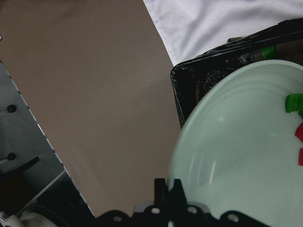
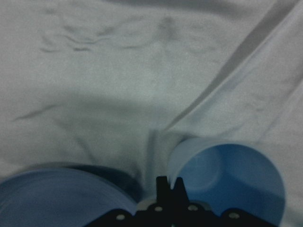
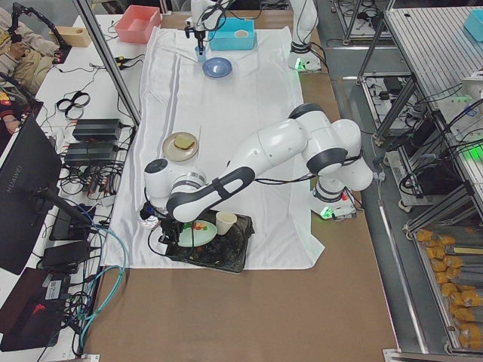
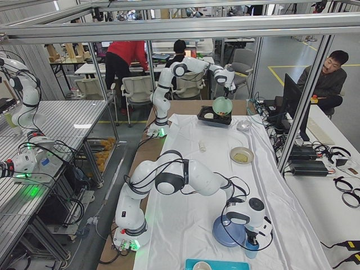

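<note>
My left gripper is shut on the rim of a pale green plate [image 1: 227, 146] bearing green and red pieces, held over a black plastic-lined tray [image 3: 226, 253] with a cream cup [image 3: 226, 222]. My right gripper is shut on the rim of a blue cup [image 2: 246, 179], beside a blue plate [image 3: 216, 66]. A beige plate with a yellow piece [image 3: 183, 142] lies mid-left on the white cloth.
A cyan bin [image 3: 232, 41] stands at the far end, a pink bin [image 3: 136, 23] on the left side table. A crumpled silver item [image 4: 243, 125] lies near the tray. The cloth's middle is mostly clear.
</note>
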